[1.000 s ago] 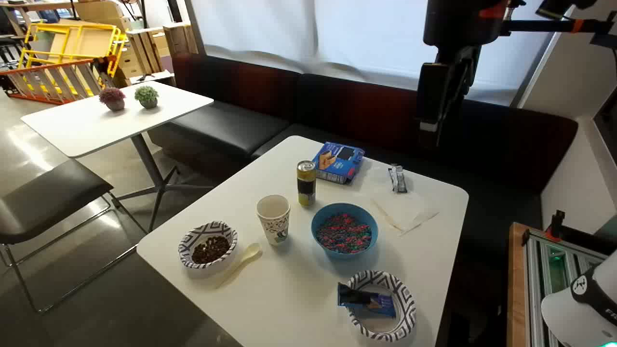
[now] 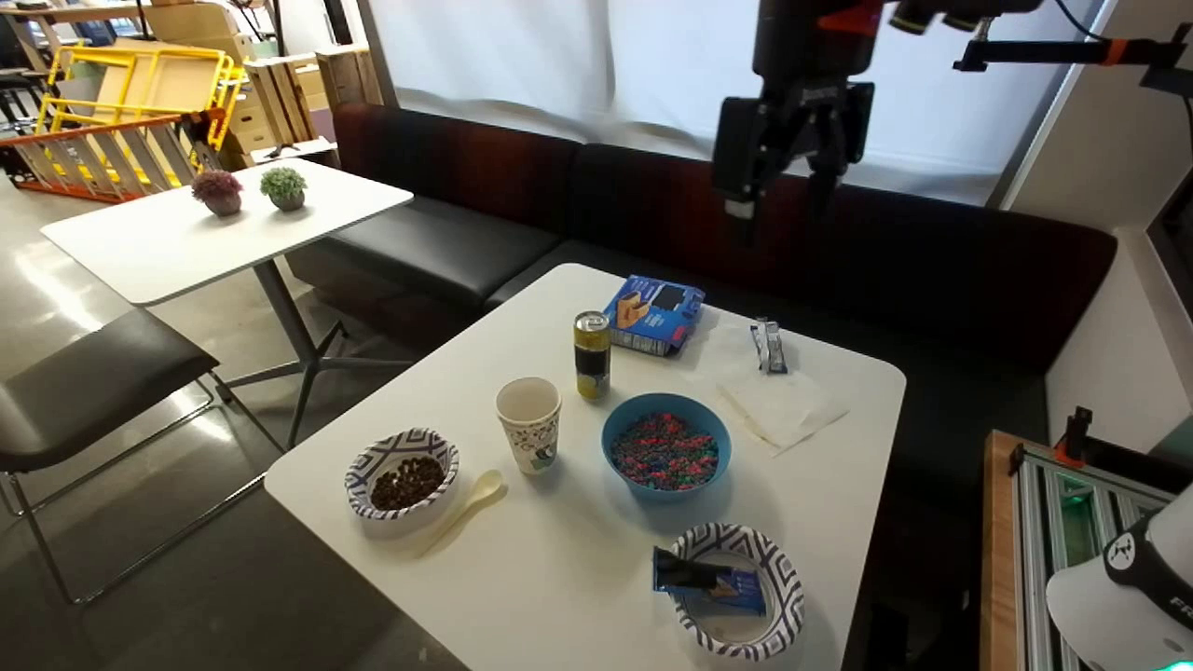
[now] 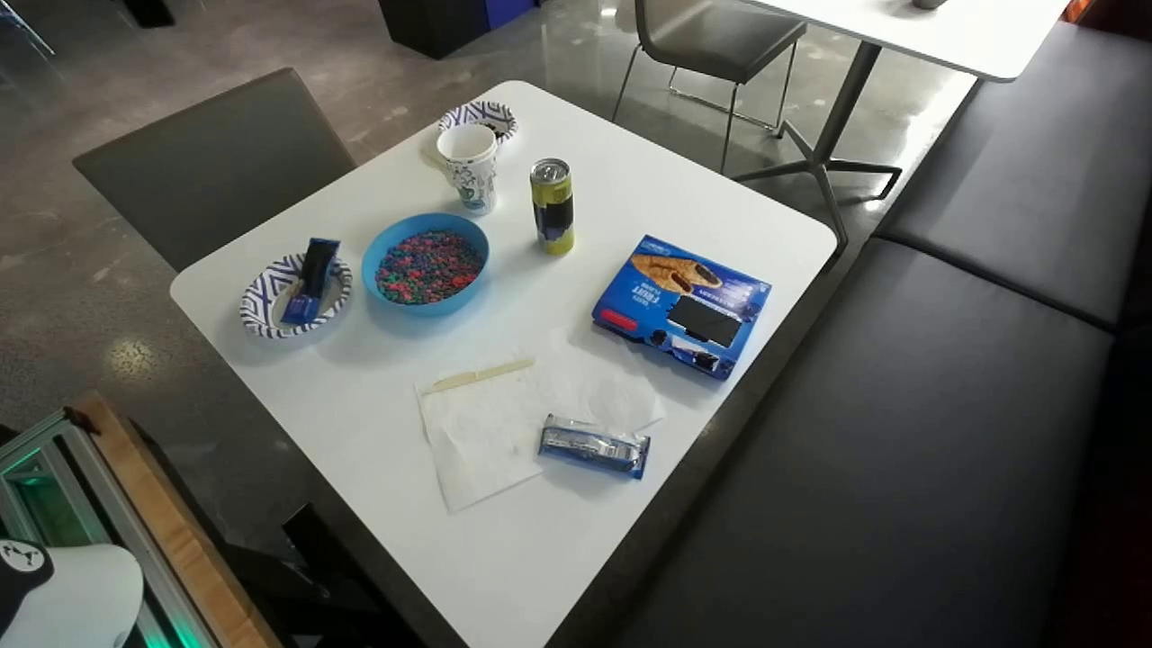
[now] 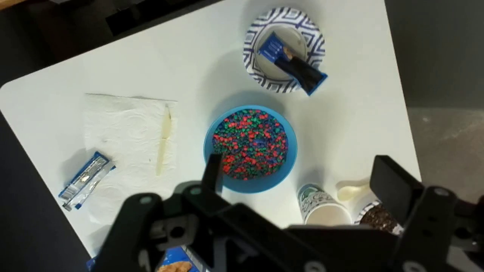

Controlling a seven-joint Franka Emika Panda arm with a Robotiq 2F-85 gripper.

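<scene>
High above the white table hangs my gripper, its fingers spread wide with nothing between them. Beneath it in the wrist view is a blue bowl (image 4: 250, 186) of red, green and dark bits. A patterned paper bowl (image 4: 252, 50) holds a blue-and-black wrapped bar (image 4: 297, 65) that leans over its rim. A silvery blue wrapper (image 3: 594, 446) lies partly on a white napkin (image 3: 475, 454). The patterned paper cup (image 2: 530, 419) stands upright beside a pale spoon (image 2: 475, 498). Another paper bowl (image 2: 363, 475) contains brown pieces.
A yellow-and-black can (image 3: 553, 205) stands upright near the blue snack box (image 3: 682, 308). A thin pale utensil (image 4: 163, 140) rests on the napkin. Black bench seating (image 3: 896, 454) borders the table. Bare tabletop (image 2: 559, 581) shows in front of the cup.
In exterior view 1 my gripper has moved left and slightly up, and it has turned, so both fingers show apart. The things on the table have not moved.
</scene>
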